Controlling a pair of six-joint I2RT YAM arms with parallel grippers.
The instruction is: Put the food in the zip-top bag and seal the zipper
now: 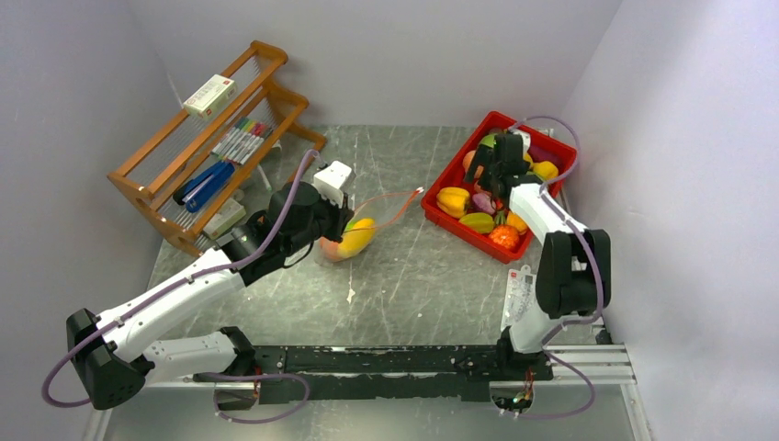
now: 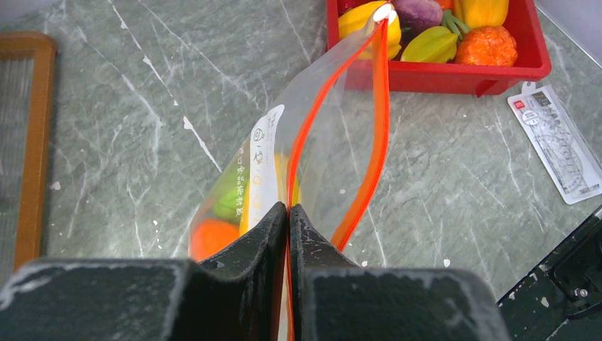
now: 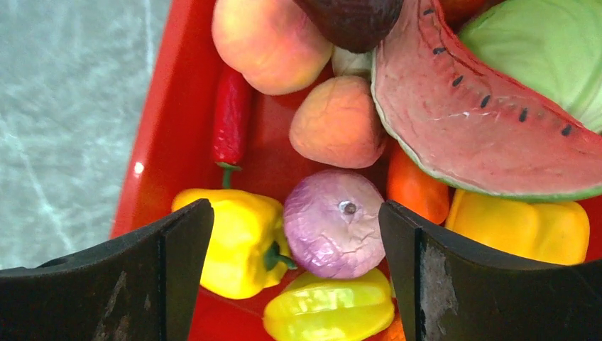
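Note:
A clear zip top bag with an orange zipper (image 2: 380,106) stands with its mouth spread apart. My left gripper is shut on one edge of that mouth. Inside the bag lie a yellow mango-like fruit (image 1: 356,237), a green piece (image 2: 231,199) and an orange-red one (image 2: 211,238). Over the red bin (image 3: 142,163) my right gripper stands part open, nothing held. Below and between its fingers show a purple round vegetable (image 3: 334,224) and a yellow pepper (image 3: 234,241). Further off are a peach (image 3: 337,122), a red chili (image 3: 231,117) and a watermelon slice (image 3: 483,106).
A wooden rack (image 1: 266,87) with markers and blue-handled tools stands at the back left. A white card (image 2: 557,142) lies flat near the bin's front. Between bag and bin the grey table (image 1: 404,285) is clear.

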